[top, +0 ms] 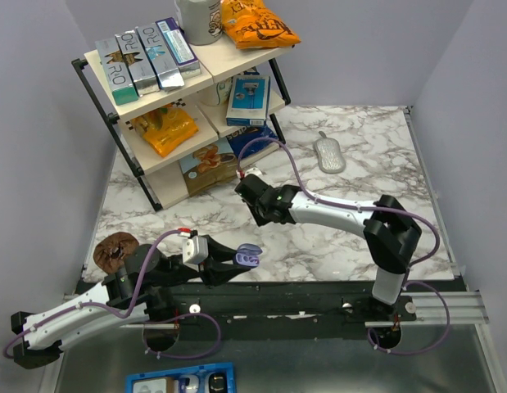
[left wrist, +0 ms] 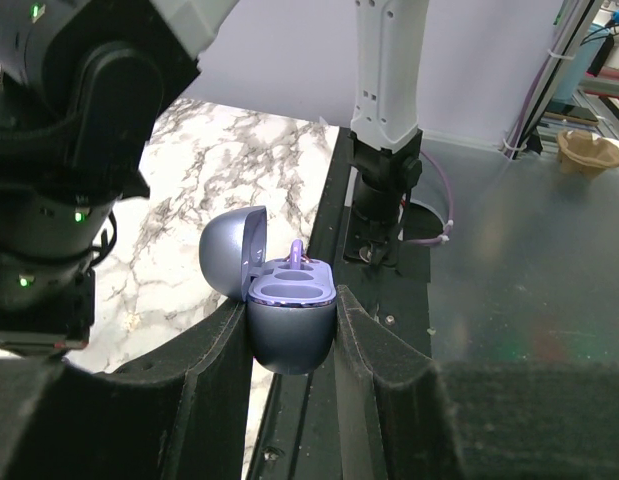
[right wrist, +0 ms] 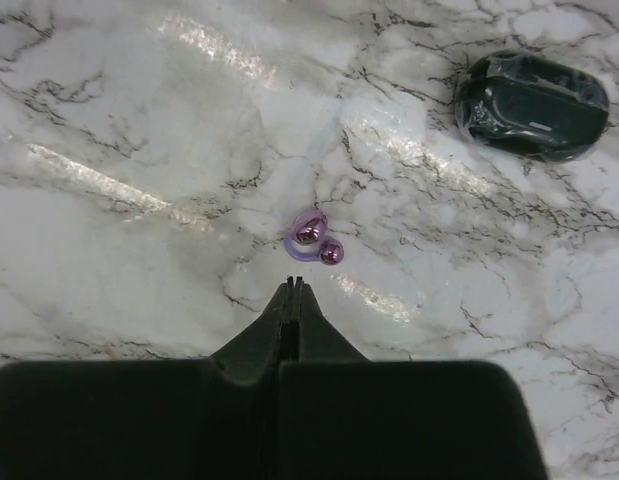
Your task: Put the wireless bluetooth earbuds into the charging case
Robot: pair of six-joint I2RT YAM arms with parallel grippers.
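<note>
The purple-blue charging case (left wrist: 292, 340) is clasped between the fingers of my left gripper, its lid (left wrist: 225, 255) raised. A purple loop (left wrist: 296, 252) sticks up from the back of its tray; two hollows in front look empty. In the top view the case (top: 247, 257) hangs near the table's front edge. On the marble lies a shiny purple earbud (right wrist: 311, 232), curved, with two rounded ends. My right gripper is shut, its tips together with nothing between them, and the earbud appears just beyond them in the right wrist view.
A dark, plastic-wrapped object (right wrist: 534, 105) lies on the table beyond the earbud. At the back left stands a shelf (top: 224, 53) with boxes and bags. A brown pouch (top: 115, 251) rests at the left. Right of the right arm, the marble (top: 405, 184) is mostly bare.
</note>
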